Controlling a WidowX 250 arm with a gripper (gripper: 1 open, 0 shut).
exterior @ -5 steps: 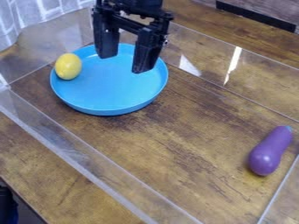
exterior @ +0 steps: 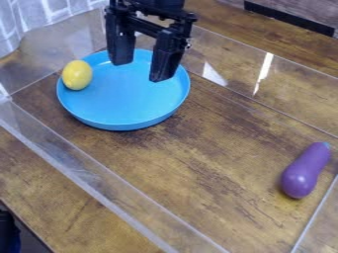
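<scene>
My black gripper [exterior: 142, 57] hangs over a blue plate [exterior: 126, 109], its two fingers spread apart and open, with nothing seen between them. A yellow egg-shaped object [exterior: 77, 74] rests on the left part of the plate. A purple eggplant [exterior: 303, 171] lies on the wooden table at the right, well away from the plate. The arm hides part of the plate's far side.
The wooden table [exterior: 199, 188] is otherwise clear in front of the plate and to its right. A clear strip or edge runs along the lower left, and another shows at the lower right.
The gripper has shifted very slightly over the plate. The plate, yellow object and eggplant look unchanged.
</scene>
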